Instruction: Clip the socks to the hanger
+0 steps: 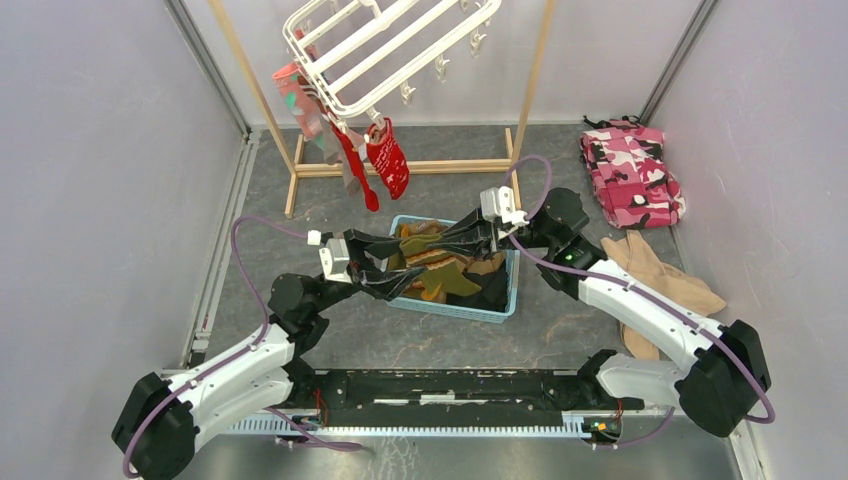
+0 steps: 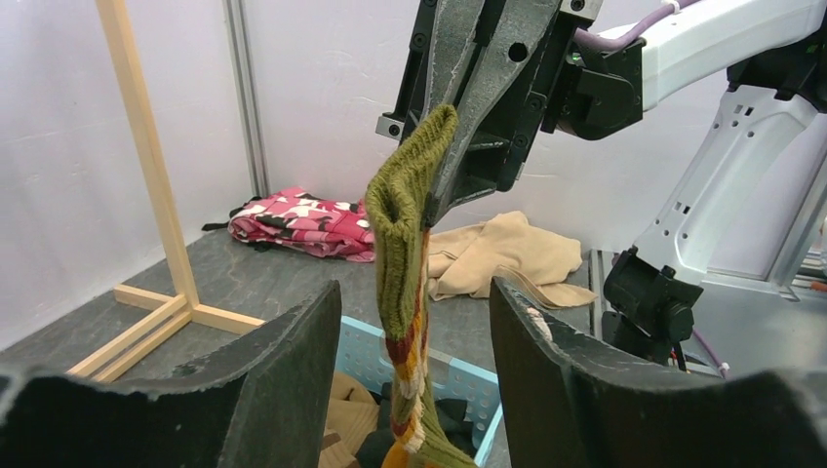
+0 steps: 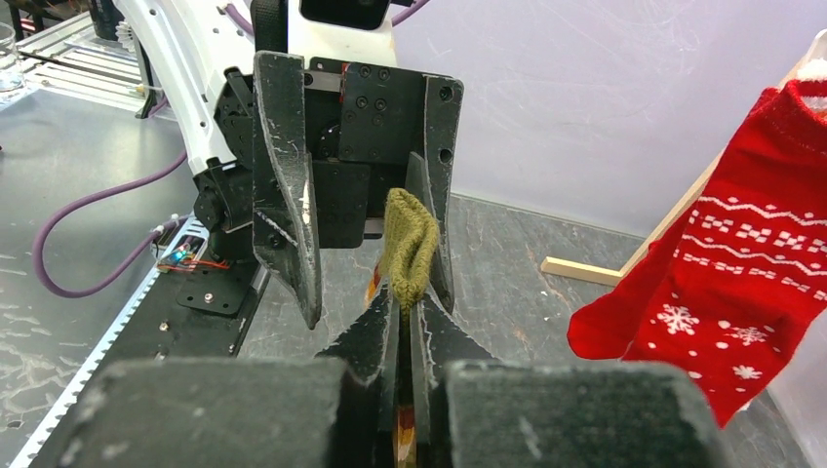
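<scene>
An olive sock with orange, red and cream stripes [image 2: 400, 224] hangs upright over the basket. My right gripper is shut on its top edge. My left gripper surrounds the sock from the other side, fingers apart on either side of it. In the top view the white hanger [image 1: 390, 50] with several clips is at the back. Red socks [image 1: 386, 160] and a pink one [image 1: 292, 92] hang from its left part.
A blue basket [image 1: 450, 311] of socks sits below the grippers. A wooden stand [image 1: 430, 166] is behind it. A pink camouflage bag [image 1: 630, 175] and beige cloth [image 1: 670, 285] lie at the right.
</scene>
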